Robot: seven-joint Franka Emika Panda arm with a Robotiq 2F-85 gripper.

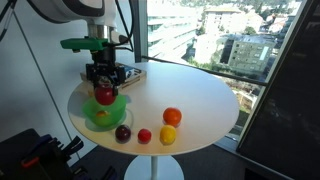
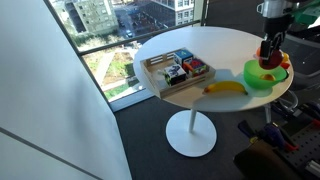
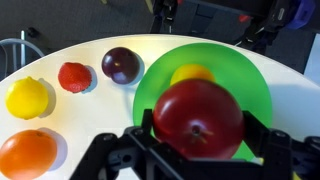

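Note:
A dark red apple [image 3: 198,118] fills the middle of the wrist view, with my gripper [image 1: 105,91] shut on it. Below and around it is the green bowl [image 1: 118,108], whose rim [image 3: 258,82] circles the fruit in the wrist view. From outside, the apple [image 1: 105,95] appears at the bowl's mouth; whether it touches the bowl cannot be told. Something yellow [image 3: 192,73] lies inside the bowl, partly hidden by the apple. The second exterior view shows the gripper [image 2: 271,55] over the bowl [image 2: 254,75] from the other side.
Beside the bowl lie a dark purple fruit [image 3: 121,65], a red one [image 3: 74,77], a yellow one [image 3: 27,98] and an orange-red one [image 3: 28,154]. A wooden box [image 2: 163,72] of small items and a banana [image 2: 226,87] sit farther along. The table's middle [image 1: 185,92] is clear.

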